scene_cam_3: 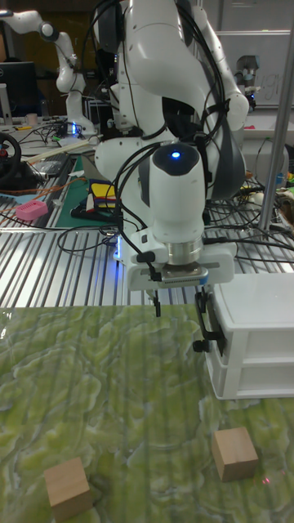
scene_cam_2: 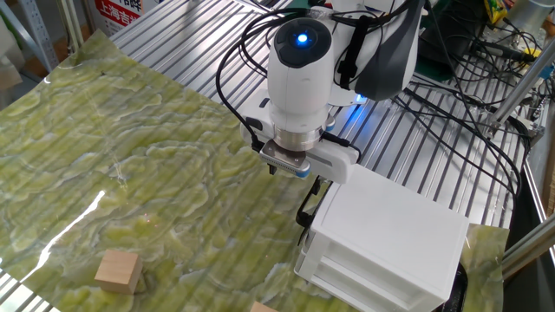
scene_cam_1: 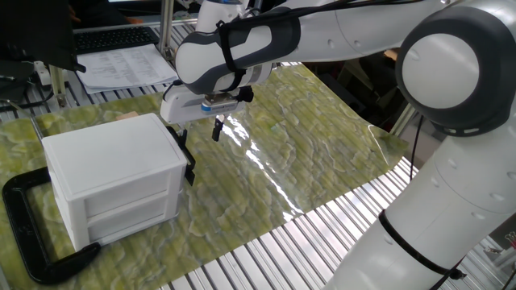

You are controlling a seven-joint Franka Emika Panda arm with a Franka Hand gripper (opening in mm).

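Observation:
A white two-drawer cabinet [scene_cam_1: 113, 161] stands on the green marbled sheet [scene_cam_1: 266, 161], its drawer fronts facing my gripper [scene_cam_3: 181, 314]. The fingers are open, with a wide gap and nothing between them. One black finger [scene_cam_2: 304, 217] is right beside the cabinet's drawer front; whether it touches cannot be made out. The other finger [scene_cam_1: 218, 130] hangs free over the sheet. Two plain wooden blocks rest on the sheet in exterior view 3: one block [scene_cam_3: 68, 488] at the lower left, another block [scene_cam_3: 234, 453] in front of the cabinet [scene_cam_3: 256, 323].
A black clamp-like frame [scene_cam_1: 20, 229] lies against the cabinet's far side. Ribbed metal table [scene_cam_1: 298, 250] borders the sheet. Cables [scene_cam_2: 473, 130] run across the metal behind the arm. Left of the gripper, in exterior view 2, the sheet [scene_cam_2: 156, 156] is mostly clear.

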